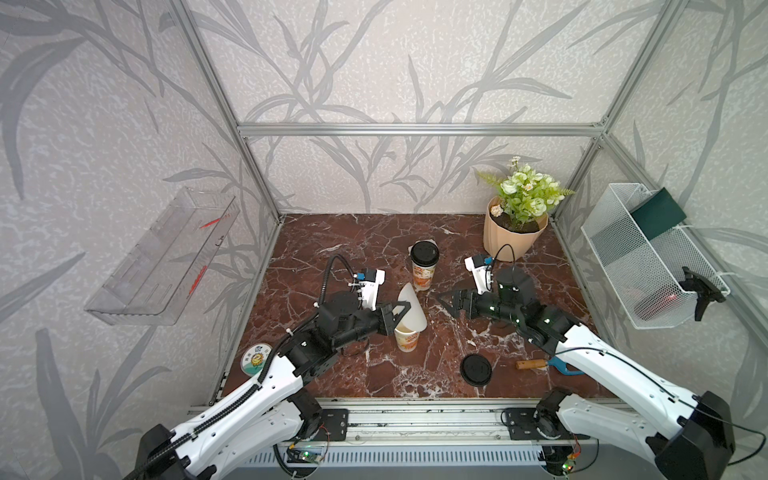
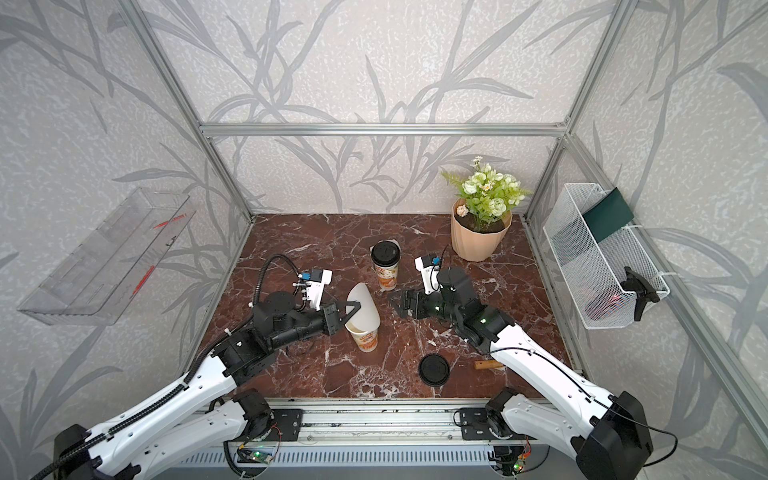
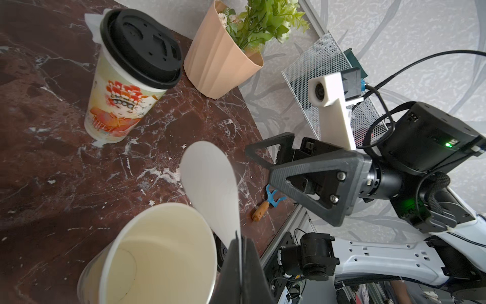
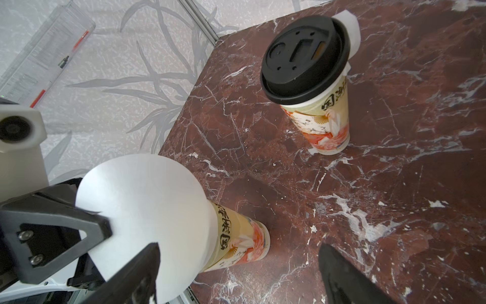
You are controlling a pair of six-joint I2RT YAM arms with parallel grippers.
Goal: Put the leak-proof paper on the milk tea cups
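Note:
My left gripper [image 1: 395,315] is shut on a round white paper sheet, held upright over the open milk tea cup [image 1: 406,340]; in the left wrist view its fingertips grip the sheet beside the cup's rim [image 3: 119,238]. My right gripper [image 2: 400,302] stands open just right of the sheet, nothing between its fingers. A second cup [image 4: 319,126] stands behind, with a black lid [image 3: 141,45] and white paper poking out from under it.
A loose black lid [image 1: 476,369] lies at the front right, near a small tool [image 1: 532,364]. A potted plant [image 2: 477,236] stands at the back right. A round tub [image 1: 256,358] lies at the front left. The back left is clear.

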